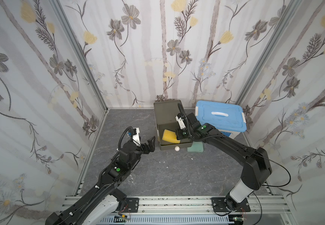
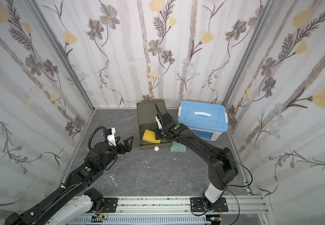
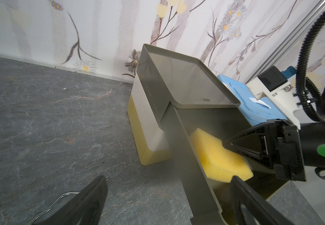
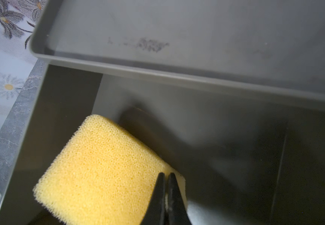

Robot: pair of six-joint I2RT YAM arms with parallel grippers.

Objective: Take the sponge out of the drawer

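In the right wrist view the yellow sponge (image 4: 106, 172) lies tilted in the open drawer (image 4: 68, 93), its right end pinched between the nearly touching fingertips of my right gripper. From the left wrist view, that gripper reaches into the drawer over the sponge (image 3: 216, 157). The sponge (image 1: 170, 136) is still within the drawer walls in the top left view. My left gripper (image 1: 151, 144) stands open to the left of the drawer, its fingers wide apart and empty, and they blur at the bottom of the left wrist view.
A blue-lidded box (image 1: 220, 114) stands right of the drawer unit (image 1: 168, 110). On the floor by the drawer's front right corner lies a green sponge (image 1: 195, 147). A white round knob (image 1: 177, 148) is on the drawer front. Floor in front is mostly clear.
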